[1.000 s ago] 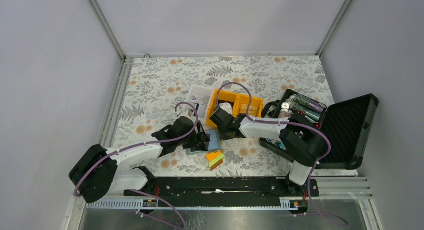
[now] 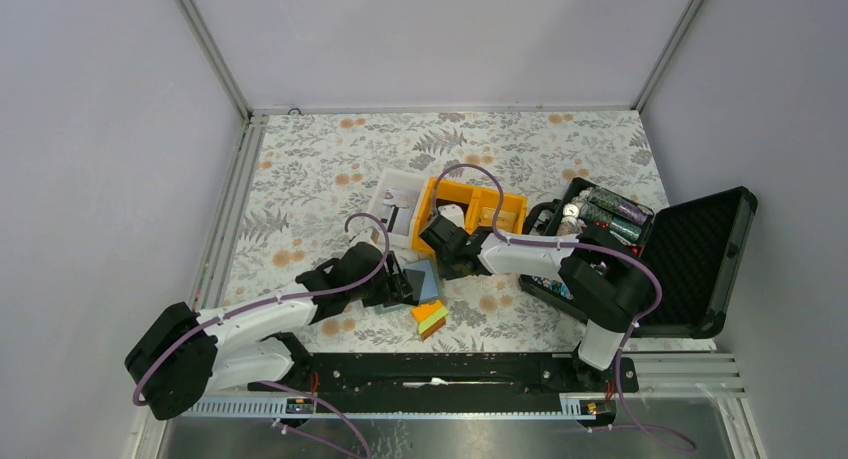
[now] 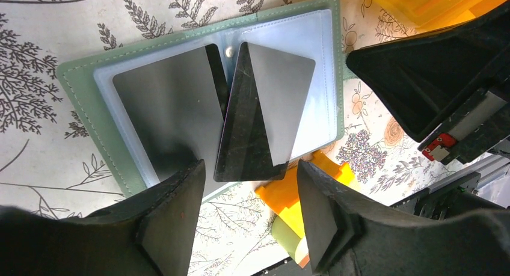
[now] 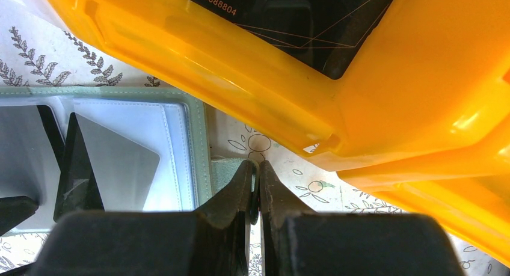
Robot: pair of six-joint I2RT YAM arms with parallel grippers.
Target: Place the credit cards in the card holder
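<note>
The open card holder [image 3: 90, 89] has a green stitched border and two clear pockets. A dark card [image 3: 162, 101] fills the left pocket. The black card [image 3: 242, 131] lies aslant on the right half, its right part under clear film and its left strip bare; its lower end sticks out past the pocket's edge. My left gripper stands open above the holder's lower edge, with nothing gripped. In the right wrist view my right gripper is shut on the holder's green tab [image 4: 225, 172], at the holder's right side.
An orange bin [image 2: 508, 219] stands behind the right gripper, with another black card [image 4: 301, 23] in it. A white bin [image 2: 398, 204] adjoins it. Orange and yellow pieces [image 2: 428, 317] lie in front of the holder. The open black case [image 2: 690, 269] occupies the right.
My left gripper has drawn back left and toward the front. The right gripper stays put.
</note>
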